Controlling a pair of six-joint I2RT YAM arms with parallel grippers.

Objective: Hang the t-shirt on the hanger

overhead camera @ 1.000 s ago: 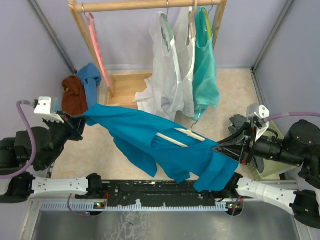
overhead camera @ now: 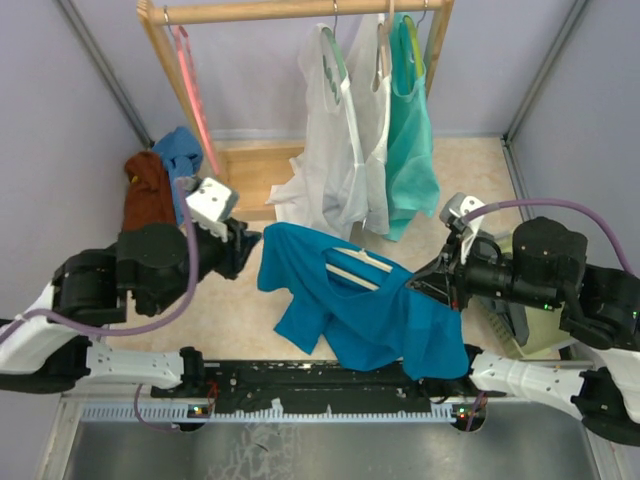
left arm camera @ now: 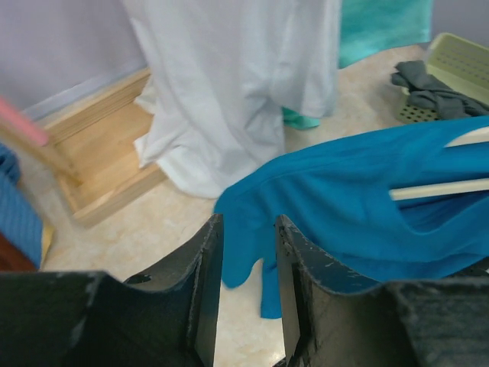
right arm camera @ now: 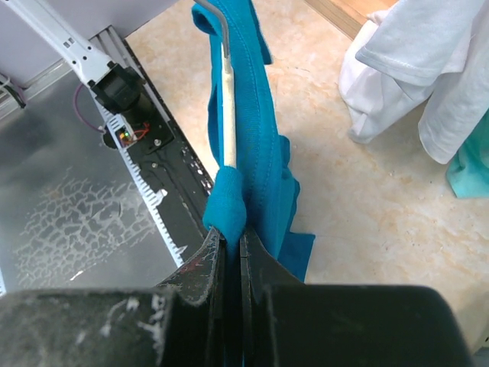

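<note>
The blue t-shirt [overhead camera: 330,300] hangs in the air between my arms, with pale bars of a hanger [overhead camera: 352,275] showing at its neck opening. My right gripper is shut on the shirt's shoulder, cloth bunched between its fingers; the hanger bar [right arm camera: 228,115] and its hook run just beyond. My left gripper stands part open just left of the shirt's free sleeve end [overhead camera: 275,255]. In the left wrist view the shirt [left arm camera: 328,191] lies beyond the fingers, and nothing is clearly gripped between them.
A wooden rack [overhead camera: 290,12] at the back carries white shirts [overhead camera: 330,130], a teal shirt [overhead camera: 410,130] and a pink hanger [overhead camera: 192,90]. Brown cloth [overhead camera: 148,190] and blue cloth [overhead camera: 180,160] lie at left. A pale green basket [overhead camera: 545,330] sits at right.
The left gripper let go of the stretched shirt end, which sprang rightward and slackened. Over the last second the left arm has moved right. The right gripper shifted slightly left, still holding cloth.
</note>
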